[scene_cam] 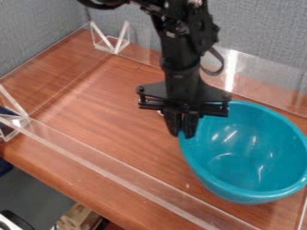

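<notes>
A turquoise bowl (246, 157) sits on the wooden surface (96, 126) at the right of the camera view. My black gripper (182, 121) is over the bowl's upper-left rim, pointing down, its fingertips at or just above the rim. Whether the fingers touch the rim, and how far apart they are, is hard to make out. A small white item shows partly behind the gripper, mostly hidden.
Clear low panels with white brackets edge the wooden surface at the left and back. Grey padded walls stand behind. The middle and left of the surface are clear. A cardboard piece (78, 218) lies below the front edge.
</notes>
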